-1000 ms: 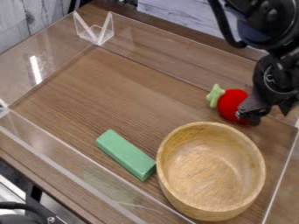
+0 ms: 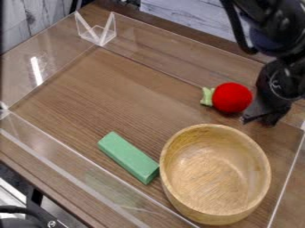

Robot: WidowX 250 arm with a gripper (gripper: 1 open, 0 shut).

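Note:
My black gripper (image 2: 254,114) is low on the right side of the table, its fingers shut beside a round red object (image 2: 233,96) with a green part (image 2: 208,98) on its left. I see nothing held between the fingers, though their tips are small and dark. A large pale yellow bowl (image 2: 216,169) sits below them at the front right. A green block (image 2: 127,156) lies at the left of the bowl.
The wooden table (image 2: 95,98) is bare across its left and middle. A clear frame (image 2: 96,29) stands at the back left. Clear edging runs along the table's left side.
The red object has shifted slightly left and up and turned, its green part now lower on the left. My gripper has moved a little, now to the red object's lower right.

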